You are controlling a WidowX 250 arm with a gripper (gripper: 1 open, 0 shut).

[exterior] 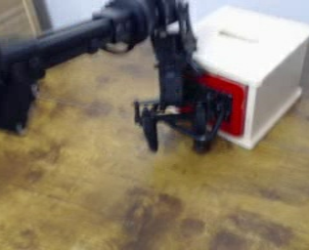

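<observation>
The black robot arm reaches from the upper left down to its gripper (178, 125), which is in front of the red front panel (228, 98) of a white box (255, 44) at the right. The picture is blurred, but the fingers are open.
A brown wooden floor (105, 195) fills the lower and left part of the view, clear of objects. A pale wall stands behind the box at the top.
</observation>
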